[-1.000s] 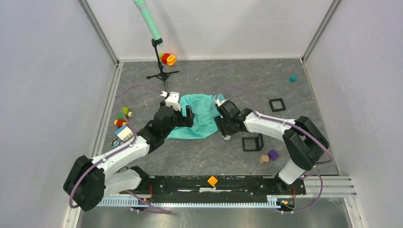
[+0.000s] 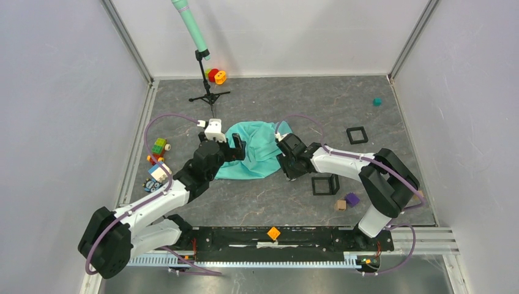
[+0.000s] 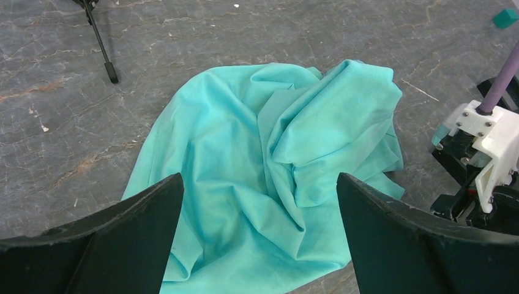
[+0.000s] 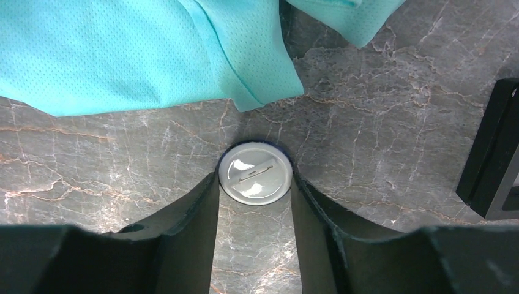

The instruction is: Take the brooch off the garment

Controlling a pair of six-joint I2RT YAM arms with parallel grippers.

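Observation:
The turquoise garment (image 2: 254,165) lies rumpled mid-floor. A round silver brooch (image 4: 255,174), its pin showing, lies on the grey floor just beside the garment's edge, apart from it. My right gripper is low over the floor, its fingertips at either side of the brooch, touching or very close; whether it grips is unclear. My left gripper hangs open over the left part of the garment, nothing between its fingers.
Black square frames (image 2: 357,128) lie at the right, one near my right gripper. Purple (image 2: 352,199) and tan cubes sit front right, toys (image 2: 157,171) at left, a tripod stand (image 2: 208,95) at the back.
My left arm has shifted slightly leftward since about a second ago. My right gripper has moved slightly left, onto the brooch.

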